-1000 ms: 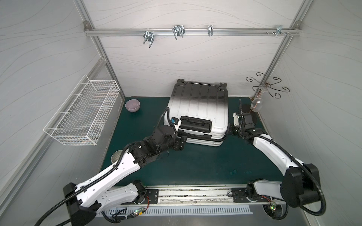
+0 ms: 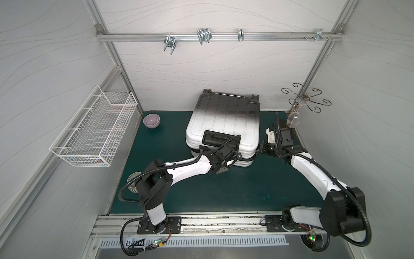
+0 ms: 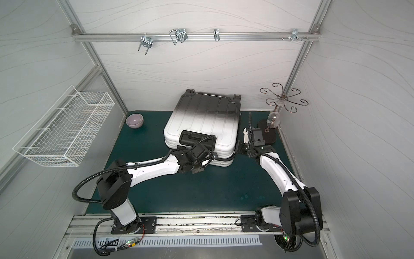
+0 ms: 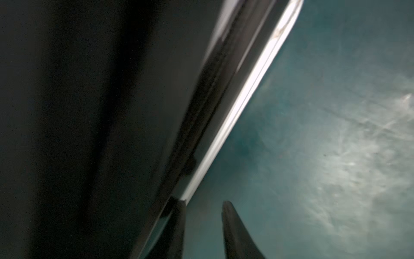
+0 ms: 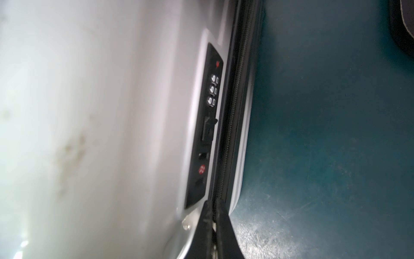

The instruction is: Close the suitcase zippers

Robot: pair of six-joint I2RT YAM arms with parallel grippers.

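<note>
The suitcase (image 2: 224, 116), white fading to dark grey, lies flat at the back of the table. Its zipper track (image 5: 236, 86) runs along the right side below a combination lock (image 5: 206, 125). At the front right corner my right gripper is shut against the track; I cannot make out a zipper pull between its tips. In the left wrist view the dark front side of the case with its track (image 4: 202, 99) fills the left. My left gripper has a gap between its fingers, empty, close to the middle of the suitcase front.
A lilac bowl (image 2: 151, 120) sits at the back left, and another round container (image 2: 132, 183) is partly hidden behind the left arm. A wire basket (image 2: 97, 129) hangs on the left wall. The table's front middle (image 2: 241, 192) is clear.
My left gripper has swept right along the suitcase front, from near its left end to about its middle. The suitcase has shifted slightly left. The right arm has barely moved.
</note>
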